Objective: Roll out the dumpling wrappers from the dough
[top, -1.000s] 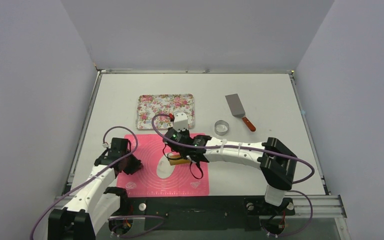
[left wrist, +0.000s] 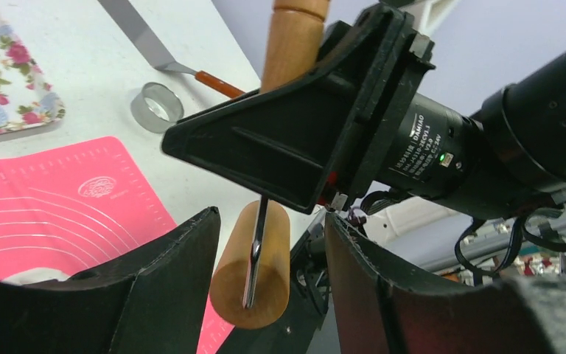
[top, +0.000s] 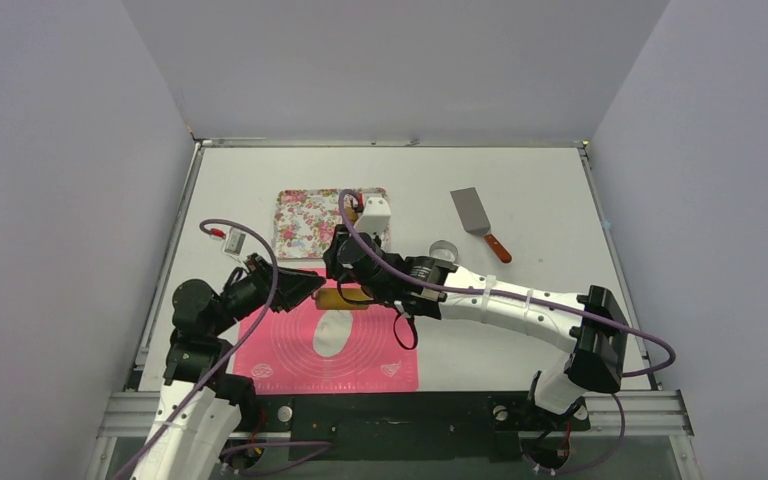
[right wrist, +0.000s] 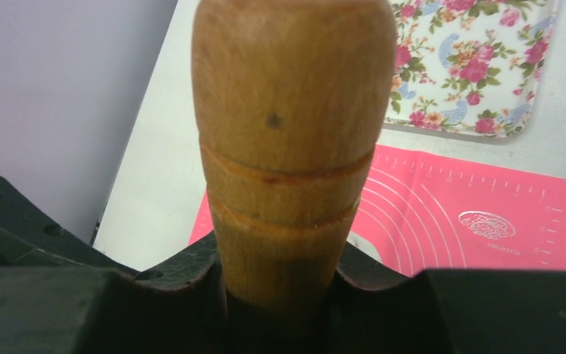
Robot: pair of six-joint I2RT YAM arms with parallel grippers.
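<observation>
A rolling pin, wooden handle and yellow roller, hangs raised over the pink silicone mat. My right gripper is shut on it by the handle. My left gripper stands open beside it, the pin's thin metal rod and roller end showing between and beyond its fingers. A pale flattened dough lies on the middle of the mat, mostly hidden in the wrist views.
A floral tray lies behind the mat. A metal ring cutter and a spatula rest to the right. The white table is clear at the back left.
Both arms have risen. My left gripper has moved up and right toward the pin. The pin in my right gripper has shifted up and left.
</observation>
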